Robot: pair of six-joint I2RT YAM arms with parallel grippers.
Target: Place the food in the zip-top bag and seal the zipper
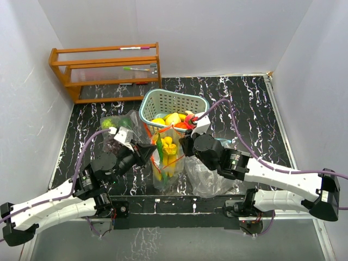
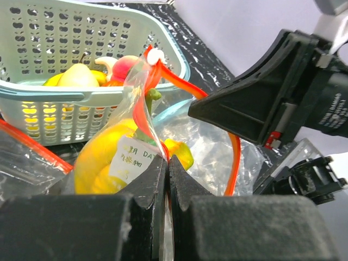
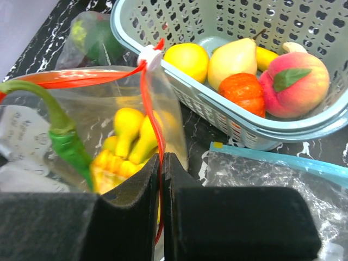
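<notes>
An upright zip bag with a red zipper (image 1: pixel 168 163) holds yellow food (image 3: pixel 128 130) and a green pepper (image 3: pixel 70 147). My left gripper (image 1: pixel 149 152) is shut on the bag's red-edged rim (image 2: pixel 141 109) at the left side. My right gripper (image 1: pixel 186 142) is shut on the other side of that red rim, seen running between its fingers in the right wrist view. The bag's mouth gapes between the two grippers.
A mint basket (image 1: pixel 173 103) with fruit stands just behind the bag. Other bags lie left (image 1: pixel 117 122) and right (image 1: pixel 209 179). A wooden rack (image 1: pixel 103 62) is at the back left.
</notes>
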